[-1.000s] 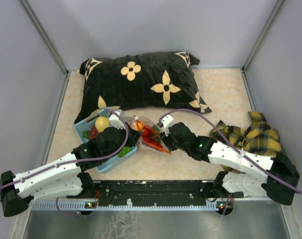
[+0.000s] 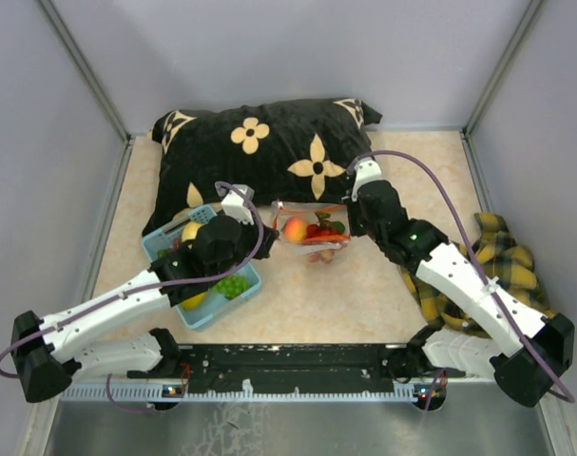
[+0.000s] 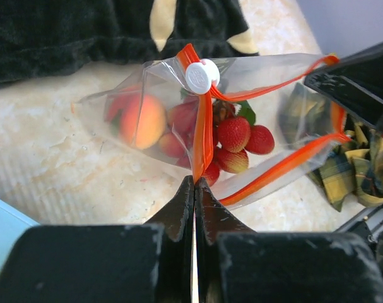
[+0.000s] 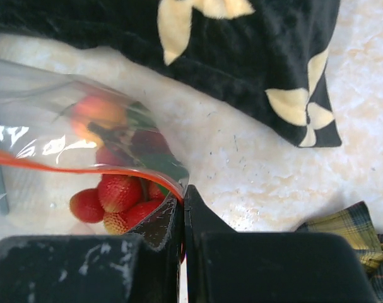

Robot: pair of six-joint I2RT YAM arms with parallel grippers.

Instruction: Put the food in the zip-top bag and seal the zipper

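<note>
Between my two arms hangs a clear zip bag (image 2: 312, 238) with an orange zipper strip and its mouth gaping. Inside it lie a peach (image 3: 142, 121), several strawberries (image 3: 234, 134) and something dark green. My left gripper is shut on the bag's orange edge, just below the white round slider (image 3: 201, 76), which sits on the zipper at that side. At the opposite side, my right gripper is shut on the bag's rim. In the top view, both grippers hold the bag up over the table, in front of the dark cushion.
A blue basket (image 2: 203, 321) with more food stands under my left arm. The black flowered cushion (image 2: 283, 157) spans the back, and a plaid cloth (image 2: 502, 266) lies at the right. Bare table (image 2: 317, 318) shows in front of the bag.
Both grippers have moved right and toward the cushion, carrying the bag along. The right one went farther, so the bag's mouth is now drawn out more level between them.
</note>
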